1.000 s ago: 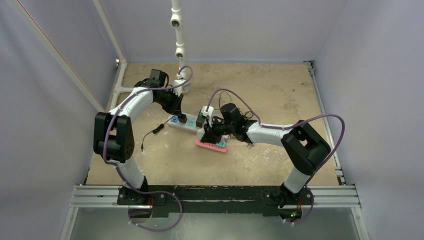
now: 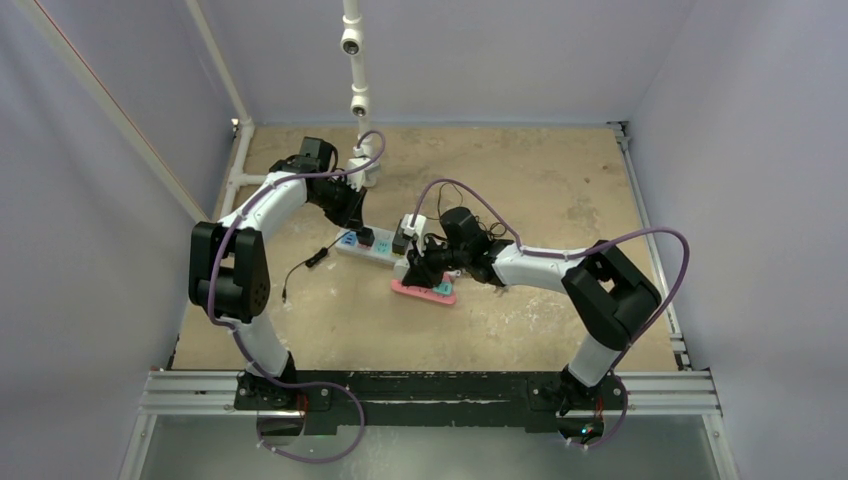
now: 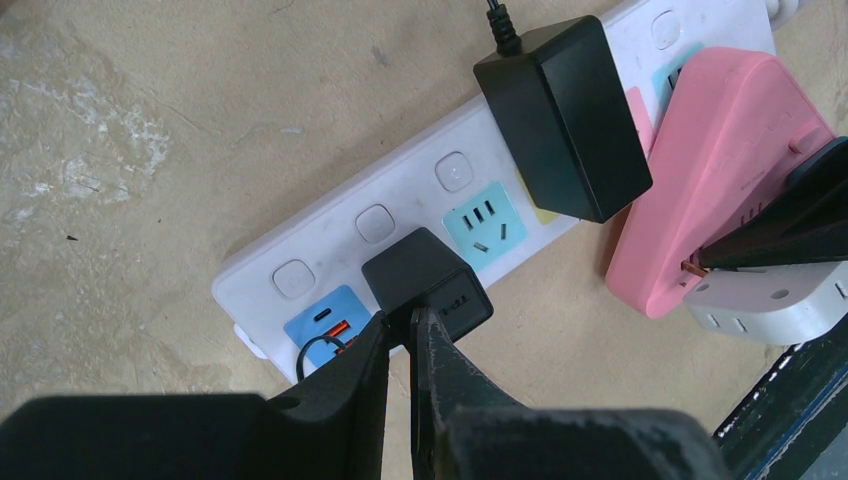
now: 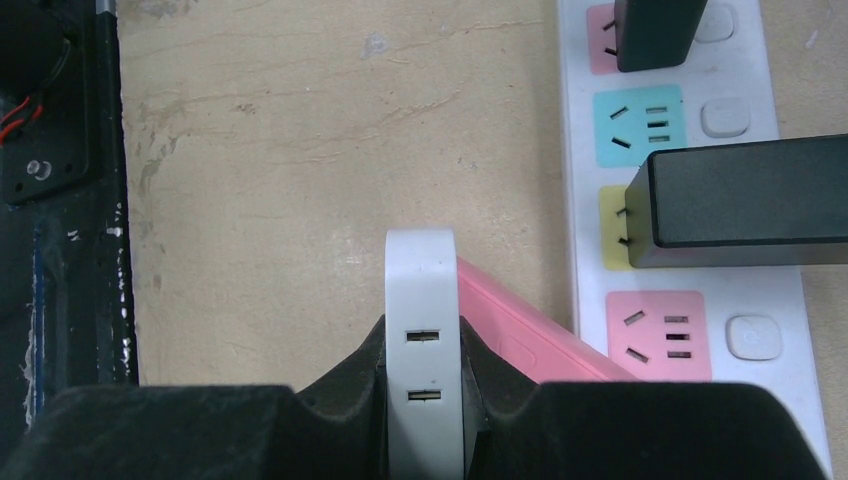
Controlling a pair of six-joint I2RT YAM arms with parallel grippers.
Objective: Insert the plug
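A white power strip [image 3: 300, 250] lies on the table. My left gripper is shut on a small black plug [image 3: 430, 270], which sits over the strip between the blue USB panel and a cyan socket [image 3: 485, 225]; whether it is seated cannot be seen. A larger black adapter [image 3: 560, 120] stands on the strip's yellow socket. My right gripper [image 2: 410, 270] is shut on a white block with slots [image 4: 421, 350], low above or against a pink strip [image 4: 520, 340] beside the white power strip.
Loose cables lie left of the strip and behind my right gripper [image 2: 450, 200]. The table [image 2: 540, 170] is clear at the back right and near the front. A white camera post [image 2: 360, 80] stands at the back.
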